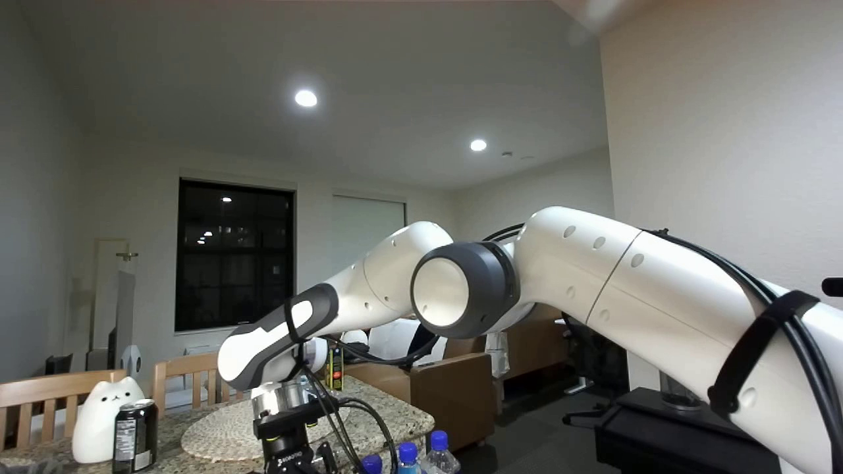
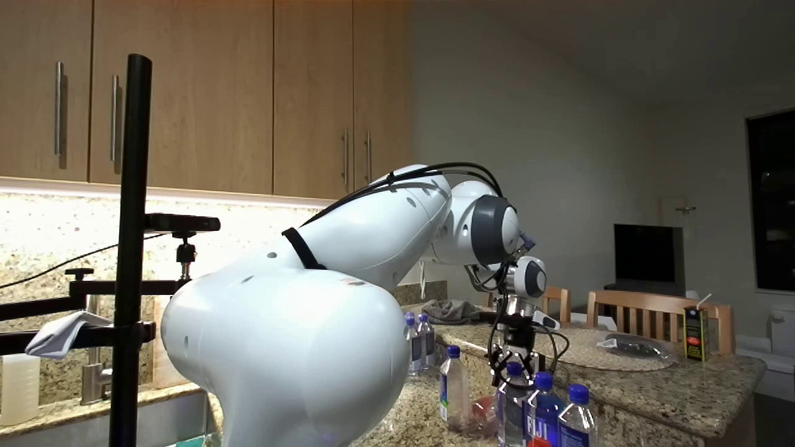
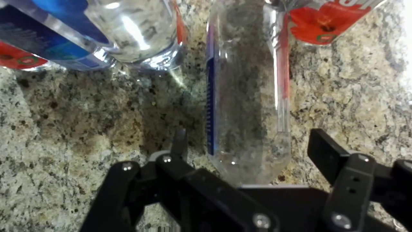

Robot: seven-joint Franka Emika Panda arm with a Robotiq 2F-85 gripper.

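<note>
Between the spread fingers of my gripper in the wrist view lies the outline of a clear bottle [image 3: 247,96], with a blue strip on its left side. The fingers stand open, and granite shows between each fingertip and the bottle. To its left are more bottles [image 3: 135,31] with blue and red labels. Exterior view 2 has the gripper [image 2: 514,372] low, partly behind blue-capped water bottles [image 2: 577,417]. Three bottles stand left of it. In exterior view 1 the fingertips are below the frame's edge.
A red-labelled item [image 3: 328,23] is close on the right in the wrist view. On the raised counter are a black can [image 1: 135,434], a white cat figure [image 1: 103,419], a round woven mat [image 1: 221,433] and a carton [image 2: 695,334]. Bare granite lies at the wrist view's lower left.
</note>
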